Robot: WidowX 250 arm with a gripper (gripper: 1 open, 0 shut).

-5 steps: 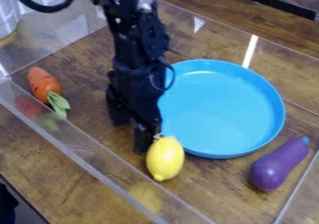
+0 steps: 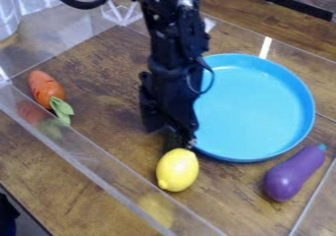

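The black robot arm reaches down from the top centre, and its gripper [image 2: 168,130] is low over the wooden table, just left of the blue plate [image 2: 269,88]. A yellow lemon-like toy [image 2: 178,170] lies below the gripper, near the plate's lower left edge. The fingers are dark against dark, so their state is unclear.
An orange carrot [image 2: 47,90] with green top lies at the left. A purple eggplant [image 2: 292,176] lies at the lower right. Clear walls edge the wooden surface [image 2: 85,147] at left and bottom.
The arm has shifted slightly. The blue plate appears slightly further right than about a second ago.
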